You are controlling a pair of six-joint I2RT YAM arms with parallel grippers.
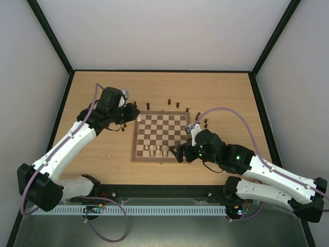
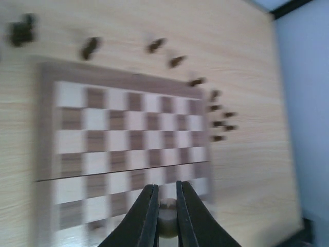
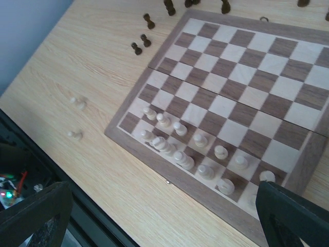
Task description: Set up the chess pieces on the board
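My left gripper hangs over the far left corner of the chessboard. It is shut on a pale chess piece, blurred in the left wrist view, so its kind cannot be told. White pieces stand in two rows along the board's near side, seen in the right wrist view. Two more white pieces are on the table left of the board. My right gripper is open above the board's near right corner, its dark fingers wide apart with nothing held between them.
Several dark pieces are scattered on the table beyond the board and at its right. Others stand off its left side. Most middle squares are empty. The table's near left is largely clear.
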